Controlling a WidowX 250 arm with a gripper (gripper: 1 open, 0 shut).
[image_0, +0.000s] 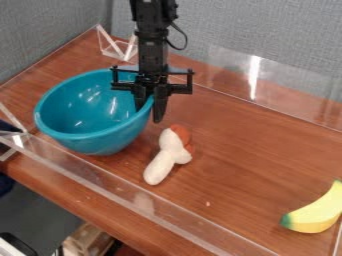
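Note:
A teal plastic bowl (83, 125) sits on the left part of the wooden table. My black gripper (150, 98) is at the bowl's right rim, shut on it, with its fingers reaching down over that edge. Just right of the bowl lies a white toy with an orange-red top (166, 158).
A yellow toy banana (315, 210) lies at the front right. Clear low walls edge the table (247, 150), and a grey wall stands behind. The middle and right of the table are largely free.

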